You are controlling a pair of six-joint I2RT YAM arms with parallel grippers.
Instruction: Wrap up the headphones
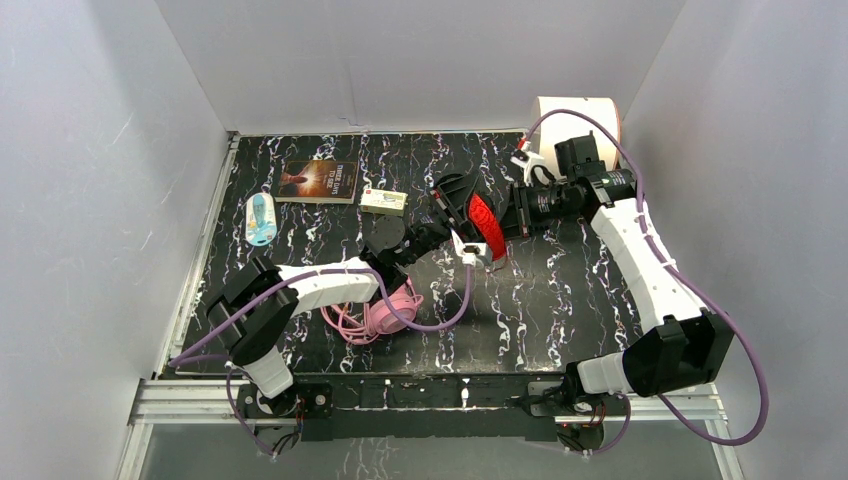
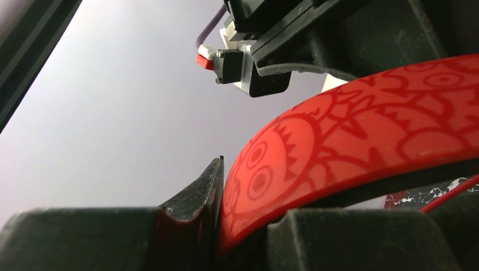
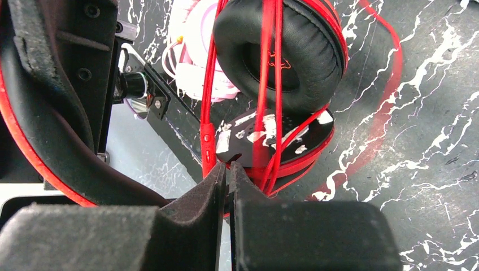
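Red-and-black headphones [image 1: 485,225] are held up over the middle of the table. My left gripper is shut on their patterned red headband [image 2: 350,130]. In the right wrist view, several strands of red cable [image 3: 207,90] run across the black ear cups [image 3: 305,53]; one loose stretch [image 3: 390,96] is blurred over the table. My right gripper is close beside the cups at the lower end of the strands. Its fingers stand nearly together with a narrow gap; whether cable lies between them is unclear.
Pink headphones [image 1: 385,318] with their cable lie under my left arm. A book [image 1: 318,180], a small yellow box [image 1: 383,201] and a blue-and-white package [image 1: 261,219] are at the left. A white cylinder [image 1: 560,104] stands at back right. The front right of the table is clear.
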